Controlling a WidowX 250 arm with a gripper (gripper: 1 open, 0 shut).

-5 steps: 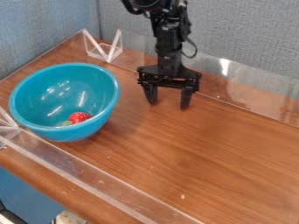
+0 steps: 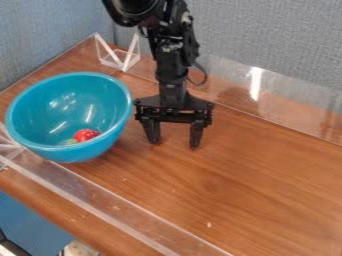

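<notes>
A black robot arm hangs down from the top centre, its gripper [image 2: 174, 133] low over the wooden table, open, with nothing visible between its fingers. Just left of it stands a teal plastic bowl [image 2: 40, 105] holding a small red object [image 2: 86, 135] and something pale, too small to identify.
The wooden tabletop [image 2: 241, 200] is clear to the right and in front. Clear acrylic edging runs along the back and front left, with a clear bracket [image 2: 118, 52] at the back-left corner. A grey padded wall stands behind.
The gripper has moved left and toward the front, coming nearer the bowl. The bowl and its contents have shifted slightly left.
</notes>
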